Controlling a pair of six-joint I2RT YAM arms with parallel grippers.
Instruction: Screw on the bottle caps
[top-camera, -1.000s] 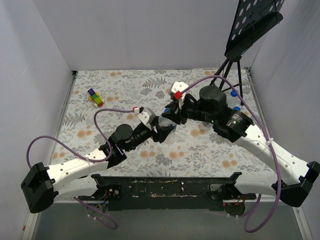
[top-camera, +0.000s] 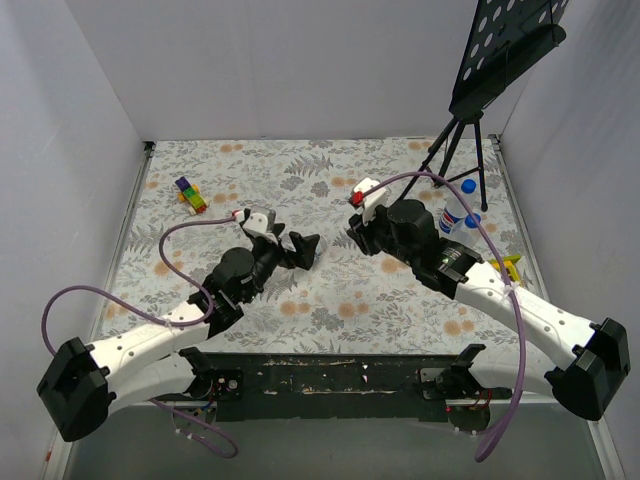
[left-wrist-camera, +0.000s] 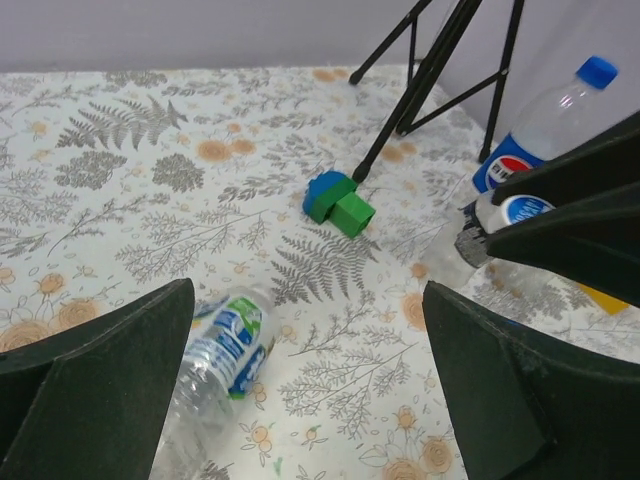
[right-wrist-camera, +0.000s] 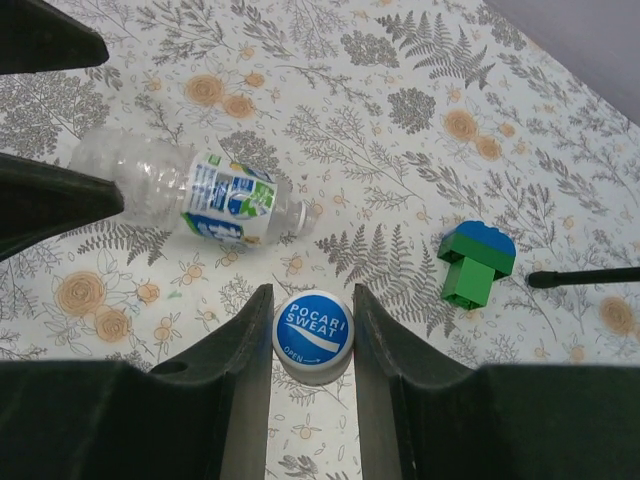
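In the right wrist view, a round white cap with a blue printed top (right-wrist-camera: 313, 330) sits between the fingertips of my right gripper, which is shut on it. A clear bottle with a blue-green label (right-wrist-camera: 228, 200) lies on its side, its neck bare and apart from that cap. My left gripper is open. Its fingers (left-wrist-camera: 110, 375) stand to either side of the lying bottle (left-wrist-camera: 215, 370) in the left wrist view, not closed on it. From above, the left gripper (top-camera: 303, 250) largely covers the bottle, and the right gripper (top-camera: 358, 236) hangs to its right.
Two blue-capped bottles (top-camera: 455, 208) stand at the right under the black stand (top-camera: 465, 130). A green-and-blue block (right-wrist-camera: 475, 262) rests on the cloth beyond the bottle. Colored blocks (top-camera: 190, 195) are at the far left. The back middle of the table is clear.
The two grippers have drawn apart. My left one moved left and its fingers now stand open; my right one came away from the bottle to the right. The bottle now lies down.
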